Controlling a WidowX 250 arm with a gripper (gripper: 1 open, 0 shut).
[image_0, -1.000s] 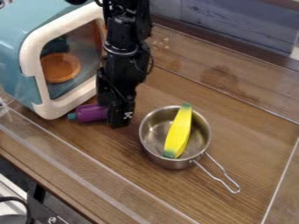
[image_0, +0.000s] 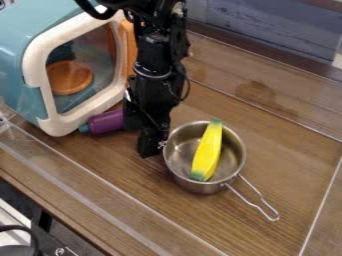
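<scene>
A yellow banana-like object with green ends (image_0: 207, 150) lies in a steel pan (image_0: 227, 177), whose wire handle points to the lower right. My black gripper (image_0: 147, 136) is open, low at the pan's left side, close to the rim. Just left of it a purple object with a teal end (image_0: 104, 122) lies partly hidden behind the gripper, beside the teal toy microwave.
The teal and white toy microwave (image_0: 54, 118) stands at the upper left with its see-through door shut and an orange plate (image_0: 70, 76) inside. The wooden counter (image_0: 274, 130) is clear to the right and behind the pan.
My gripper has moved slightly rightward and down, toward the pan. The pan, banana and purple object look nearly unchanged.
</scene>
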